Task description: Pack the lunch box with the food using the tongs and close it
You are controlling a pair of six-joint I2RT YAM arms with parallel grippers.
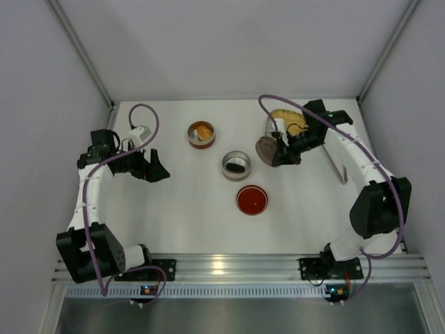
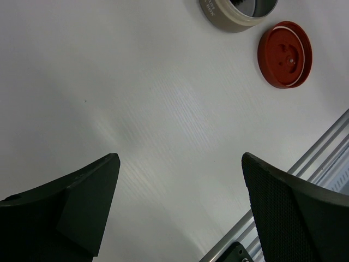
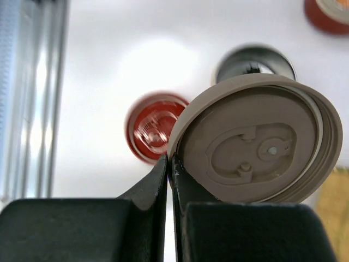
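Note:
A grey-brown lid (image 3: 253,147) is pinched at its rim by my right gripper, which is shut on it. From above, this lid (image 1: 267,151) hangs tilted over the table, right of the grey bowl (image 1: 236,165), which holds something dark. A red lid (image 1: 252,200) lies flat in front of that bowl, its inner side up in the left wrist view. Farther back stands a red bowl (image 1: 201,135) with orange and pale food. My left gripper is open and empty over bare table at the left.
A yellow square plate (image 1: 286,118) lies at the back right, partly covered by the right arm. Cutlery (image 1: 338,169) beside it is mostly hidden. The table's left and front areas are bare; a metal rail (image 1: 229,263) runs along the front edge.

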